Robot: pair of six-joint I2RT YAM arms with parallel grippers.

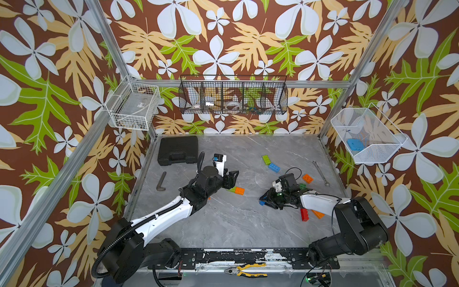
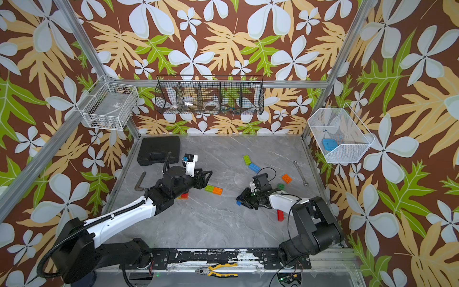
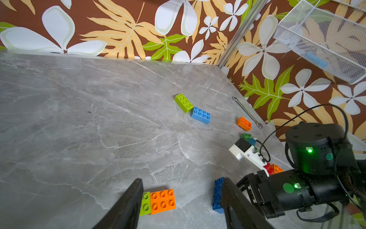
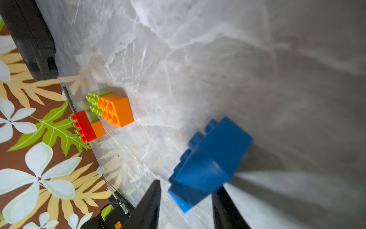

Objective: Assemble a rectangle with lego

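Note:
A dark blue brick (image 4: 213, 152) is just ahead of my right gripper, its near end reaching between the tips. That gripper is part open, with a gap beside the left finger (image 4: 152, 194); the right one is close against the brick. In the top left view the gripper mostly hides this brick (image 1: 262, 200). My left gripper is open and empty, above and behind a joined lime and orange piece (image 3: 162, 201). A red and orange group (image 4: 85, 126) lies farther left, partly under the left arm. Lime (image 3: 183, 103) and light blue (image 3: 201, 114) bricks touch at the back.
Orange (image 1: 307, 178), green (image 1: 302, 186) and red (image 1: 304, 214) bricks lie around the right arm. A wrench (image 1: 321, 173) is at the right edge, a black case (image 1: 177, 150) at the back left. The table's front middle is bare.

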